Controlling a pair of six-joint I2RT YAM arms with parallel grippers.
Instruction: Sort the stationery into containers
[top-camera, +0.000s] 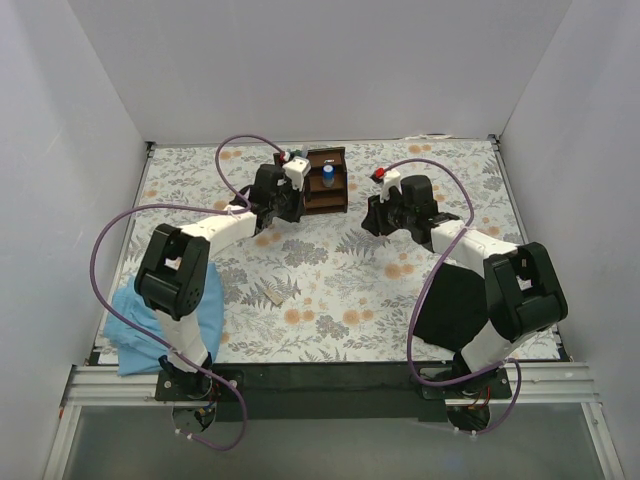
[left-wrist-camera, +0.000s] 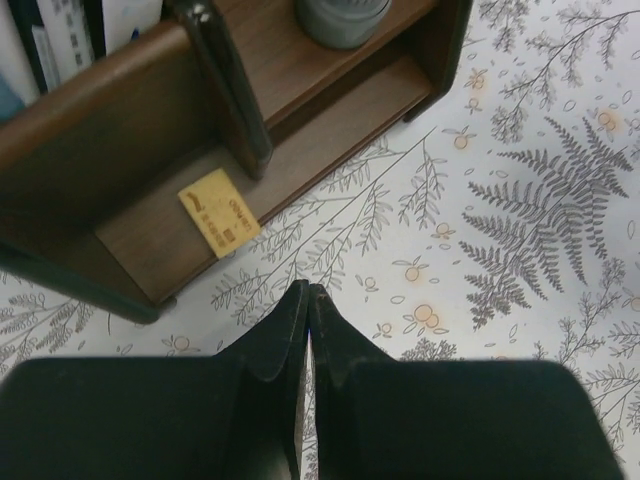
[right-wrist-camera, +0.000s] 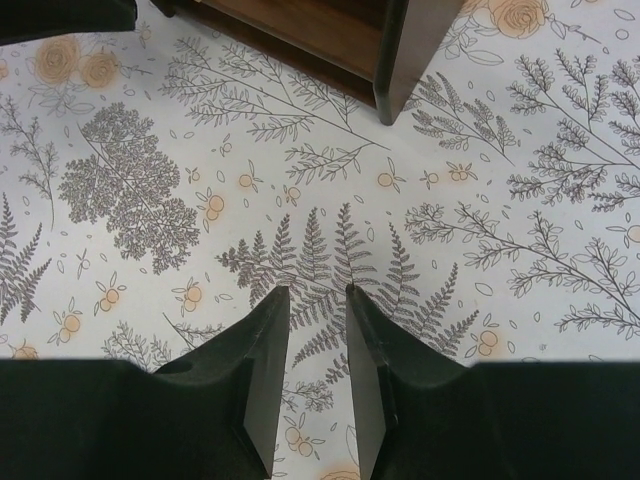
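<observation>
At the back of the table stands a dark wooden organizer (top-camera: 325, 198). Its tall compartment holds several pens or tubes (left-wrist-camera: 68, 35), and a blue-topped round container (top-camera: 328, 174) sits on its shelf. A small yellow block (left-wrist-camera: 220, 212) lies in the low front compartment. Just in front of the organizer's left part is my left gripper, shut with nothing showing between its fingers. My right gripper is to the right of the organizer over the bare cloth, its fingers parted and nothing between them.
A blue cloth (top-camera: 212, 318) covers the front left and a black cloth (top-camera: 447, 318) the front right. One small tan piece (top-camera: 273, 297) lies left of the middle. Otherwise the middle of the patterned tablecloth (top-camera: 340, 290) is clear.
</observation>
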